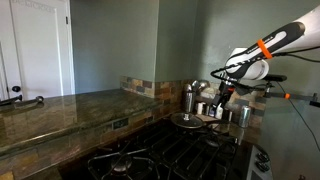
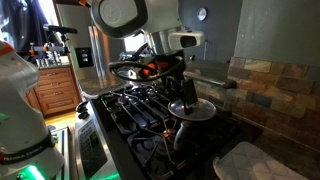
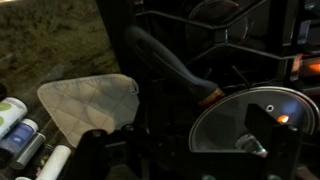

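Note:
A pan with a glass lid (image 1: 186,120) sits at the back of the black stove (image 1: 150,150). The lid's round knob (image 3: 250,144) shows in the wrist view, and the pan's dark handle (image 3: 165,62) reaches up and left from its rim. Above the stove, near the pan, is my gripper. Its dark fingers (image 3: 275,136) stand wide apart at the bottom of the wrist view. It is open, and I see nothing gripped; the lower part of that view is dark.
A quilted pot holder (image 3: 90,108) lies on the counter beside the stove. Several bottles (image 3: 14,116) stand near it, at the wrist view's left edge. A tiled wall (image 2: 280,105) rises behind. The long stone counter (image 1: 70,115) is mostly clear.

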